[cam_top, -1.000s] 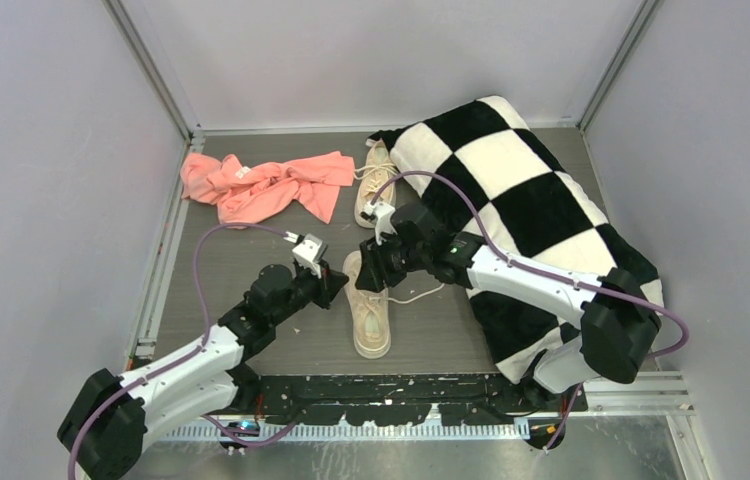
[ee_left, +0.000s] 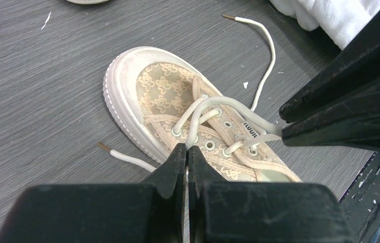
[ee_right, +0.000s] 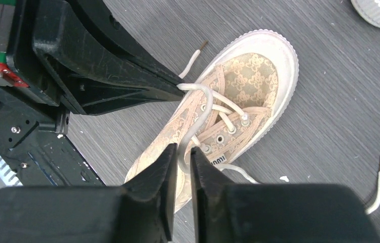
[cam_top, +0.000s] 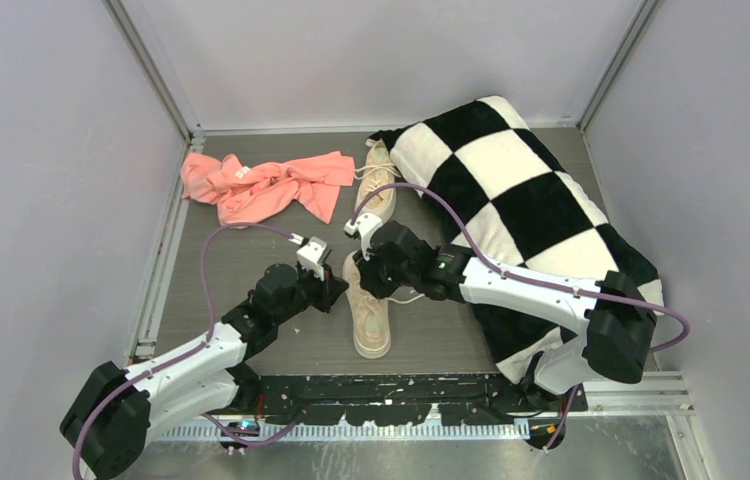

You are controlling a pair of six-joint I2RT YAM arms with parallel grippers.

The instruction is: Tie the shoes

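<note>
A beige lace sneaker [cam_top: 370, 330] lies on the grey floor, white laces threaded through it, loose ends out to both sides. My left gripper is shut on a lace [ee_left: 223, 101], which arches over the shoe to my right gripper [cam_top: 371, 285]. In the right wrist view that lace runs down between the fingertips of my right gripper, which are part open around it; whether they grip it cannot be told. A second sneaker [cam_top: 376, 200] lies behind the first.
A pink cloth [cam_top: 271, 185] lies at the back left. A checkered cushion [cam_top: 511, 210] fills the right side, touching the rear shoe. Bare floor shows left of the front shoe.
My right gripper has moved down and left over the front shoe, toward the left gripper. The left gripper has shifted slightly right.
</note>
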